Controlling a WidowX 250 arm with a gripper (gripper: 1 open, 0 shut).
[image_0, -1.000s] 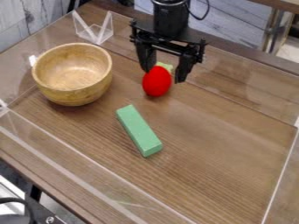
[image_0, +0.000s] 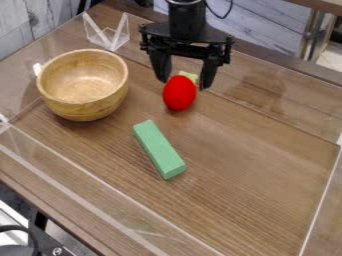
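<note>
My black gripper (image_0: 189, 62) is open, its fingers hanging either side just above a red egg-shaped object (image_0: 179, 95). A small yellow-green object (image_0: 190, 76) lies behind the red one, under the gripper and partly hidden. A green bar (image_0: 159, 149) lies in the lower middle of the wooden table.
A wooden bowl (image_0: 83, 105) sits at the left. A white wire-like item (image_0: 112, 31) stands at the back left. The right and front of the table (image_0: 261, 170) are otherwise clear, and a wooden ledge crosses the top right.
The gripper has turned slightly and shifted a little, staying above the red and yellow-green objects. Nothing on the table has visibly moved.
</note>
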